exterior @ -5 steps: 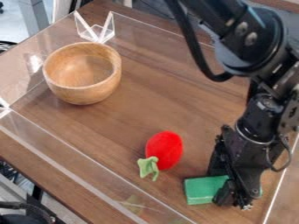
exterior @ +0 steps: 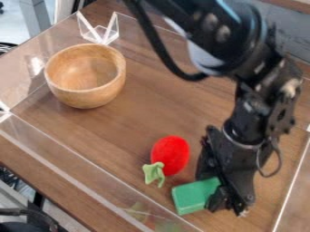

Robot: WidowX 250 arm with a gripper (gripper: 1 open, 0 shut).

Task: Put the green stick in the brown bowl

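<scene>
The green stick (exterior: 194, 197), a blocky piece, is at the lower middle of the camera view, close to the near wall. My gripper (exterior: 223, 194) is shut on its right end, and the dark fingers hide that part. Whether the stick clears the table cannot be made out. The brown bowl (exterior: 85, 79) stands upright and empty at the upper left, well away from my gripper.
A red vegetable-like toy (exterior: 169, 156) with a green top lies just beyond the stick, very near it. Clear low walls (exterior: 85, 192) edge the table. Bare wooden surface (exterior: 115, 131) stretches between the toy and the bowl.
My gripper and the green stick have shifted left and slightly up in the view, nearer the red toy. The stick has tilted a little. Bowl and toy have stayed put.
</scene>
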